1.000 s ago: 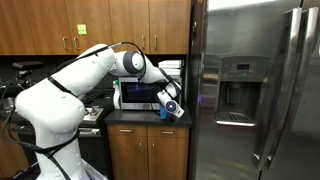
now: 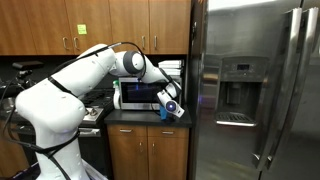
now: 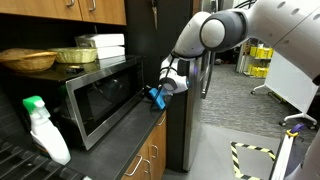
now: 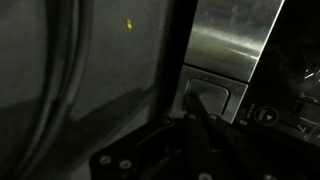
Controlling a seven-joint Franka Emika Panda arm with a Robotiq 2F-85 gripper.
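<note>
A silver microwave (image 3: 92,106) stands on the counter, its dark door shut in exterior view 2. In the wrist view, a square button (image 4: 230,92) sits in the metal panel below a bright silver strip (image 4: 228,38). My black gripper is shut in front of this button, overlapping its left side; contact cannot be told. Nothing shows between the fingers. From outside, the arm's wrist (image 2: 170,101) is at the microwave's right end, and the fingertips are hard to make out.
The dark counter (image 3: 122,150) runs in front of the microwave. A white-and-green bottle (image 3: 46,132) stands by the stove and baskets (image 3: 27,60) rest on top. The tall fridge (image 2: 235,60) stands close on the right. A blue object (image 2: 163,113) shows beside the wrist.
</note>
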